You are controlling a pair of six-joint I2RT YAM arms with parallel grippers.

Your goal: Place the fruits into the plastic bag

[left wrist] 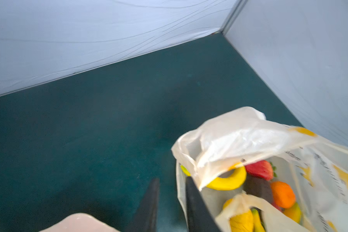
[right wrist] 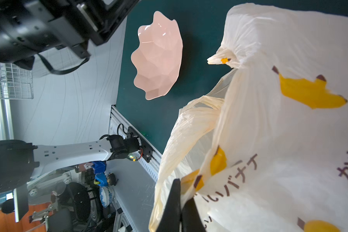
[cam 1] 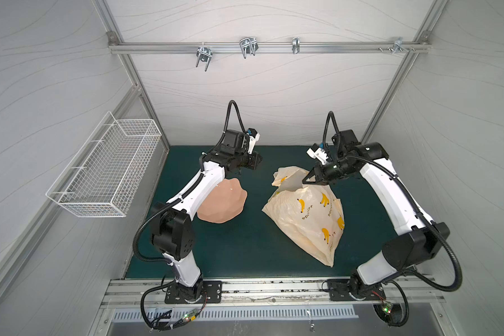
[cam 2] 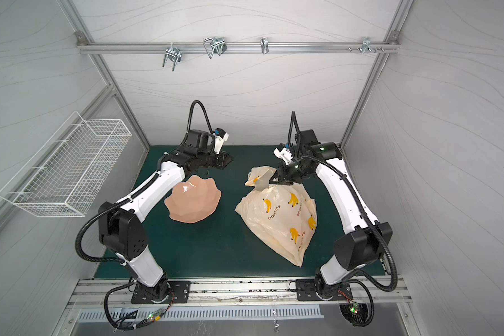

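Note:
The cream plastic bag (cam 1: pixel 310 218) with banana prints stands on the table right of centre, its mouth toward the back. Inside it, the left wrist view shows a yellow banana (left wrist: pixel 230 181), a strawberry (left wrist: pixel 260 170), an orange (left wrist: pixel 283 194), a yellow fruit (left wrist: pixel 241 221) and others partly hidden by folds. My right gripper is shut on the bag's rim, holding that edge raised. Left of the bag and clear of it, my left gripper hangs open with an empty gap between its fingers.
A pink scalloped plate (cam 2: pixel 193 198) lies bare on the table at the left. White wire basket (cam 1: pixel 109 168) hangs on the left wall. The green table (cam 1: pixel 235 252) is free in front, between the plate and the bag.

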